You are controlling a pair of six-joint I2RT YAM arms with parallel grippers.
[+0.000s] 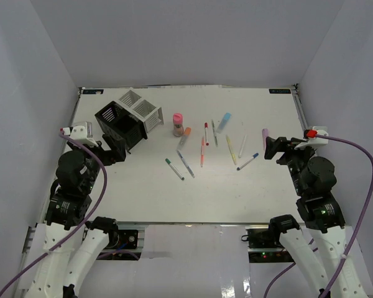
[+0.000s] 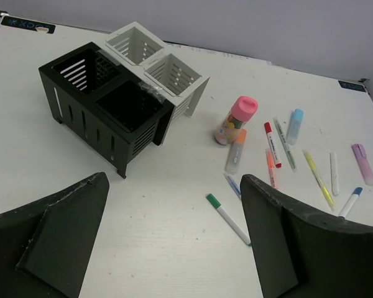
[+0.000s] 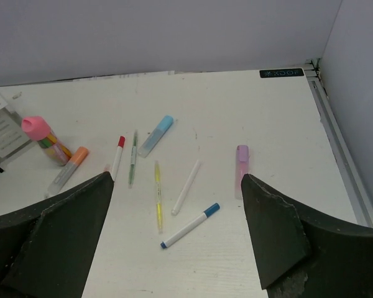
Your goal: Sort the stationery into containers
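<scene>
A black two-compartment container point(image 2: 99, 124) and a white one point(image 2: 186, 81) stand together at the back left, empty as far as shows. Right of them stand a pink-capped jar point(image 2: 230, 127) and several loose items: orange-capped point(image 2: 235, 152), blue-capped point(image 3: 155, 133) and pink point(image 3: 242, 167) tubes, green point(image 2: 227, 217), red point(image 3: 118, 155), blue point(image 3: 189, 226) and white point(image 3: 186, 186) markers, a yellow pen point(image 3: 158, 195) and other thin pens. My left gripper point(image 1: 114, 149) hangs open near the black container; my right gripper point(image 1: 277, 149) is open right of the pens. Neither holds anything.
The front strip of the white table point(image 1: 193, 205) and its back right are clear. Grey walls surround it at the back and both sides.
</scene>
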